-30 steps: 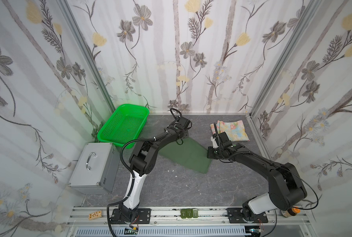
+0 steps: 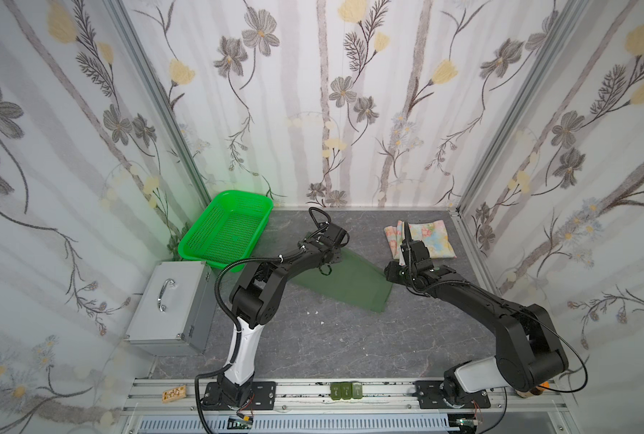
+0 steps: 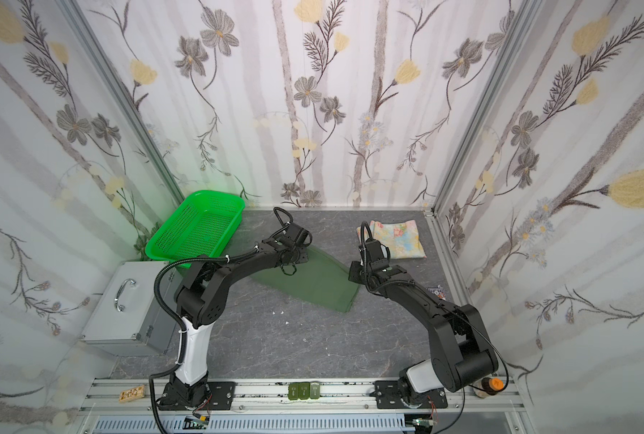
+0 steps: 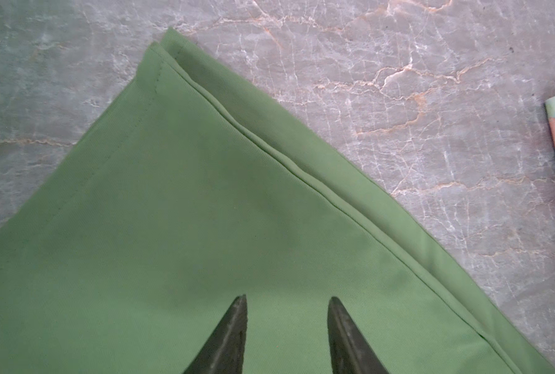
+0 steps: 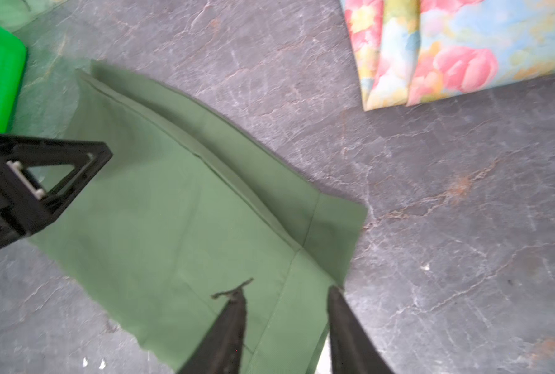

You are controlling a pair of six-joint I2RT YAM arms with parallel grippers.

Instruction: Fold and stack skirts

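Note:
A green skirt (image 2: 358,285) lies flat in the middle of the table, folded lengthwise. Its top layer stops short of the lower layer along the far edge, as the left wrist view shows. Over the skirt's far side hangs my left gripper, part open with only green cloth visible below the gap. My right gripper is over the skirt's right end, its fingers apart and slightly blurred, and nothing shows held between them. The patterned skirt (image 2: 430,238), pastel and floral, rests folded at the back right.
A green basket (image 2: 189,254) sits at the back left, empty as far as shows. In front of it is a grey metal box (image 2: 148,303) with a handle. The table (image 2: 322,347) is clear in front of the green skirt, apart from small white scraps.
My right gripper has moved slightly to the right and back. The skirt's right end has shifted a little right and away. The left gripper has moved slightly down and to the front.

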